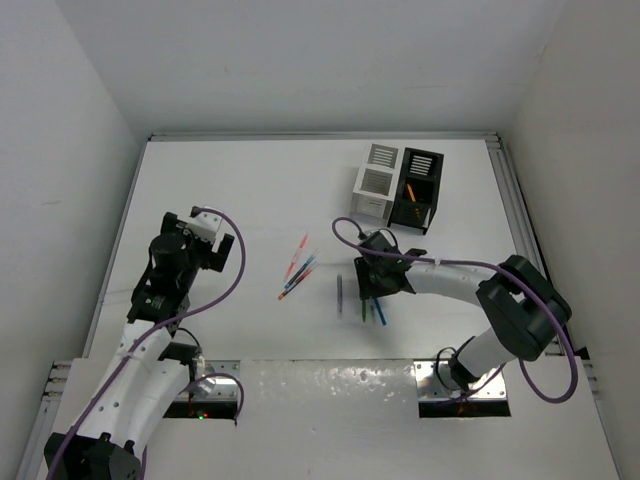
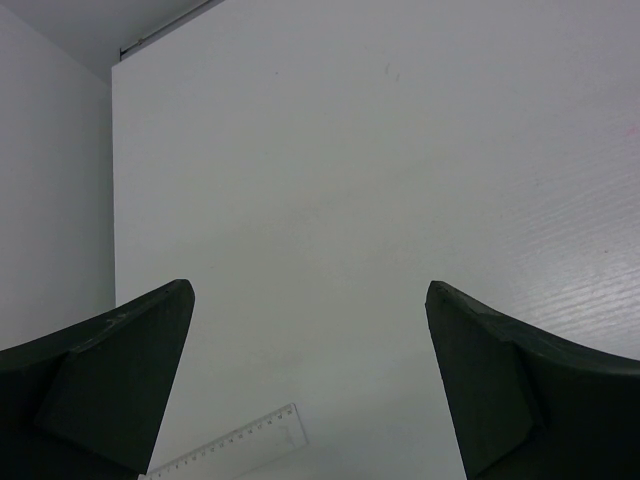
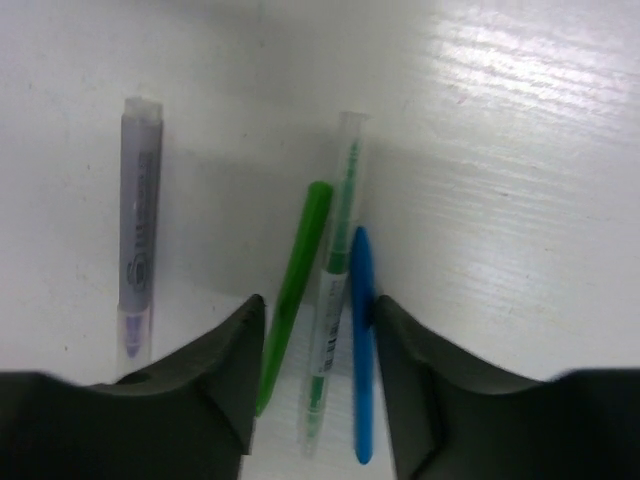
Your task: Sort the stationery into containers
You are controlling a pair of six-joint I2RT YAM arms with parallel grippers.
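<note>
In the right wrist view, a green pen [image 3: 297, 283], a clear green-capped pen [image 3: 331, 325] and a blue pen [image 3: 362, 370] lie side by side on the table. My right gripper is partly open, with these pens between its fingers; the blue one appears to touch the right finger. A grey pen [image 3: 138, 230] lies apart to the left. Over bare table at the left, my left gripper stands open and empty. At the back stand a white container [image 1: 372, 208] and a black container [image 1: 412, 217], the latter holding an orange item [image 1: 410, 192].
Several red, blue and dark pens [image 1: 299, 277] lie loose near the middle of the table. A clear ruler [image 2: 240, 445] is on the table below the left gripper. Open tabletop extends at the back left and around the loose pens.
</note>
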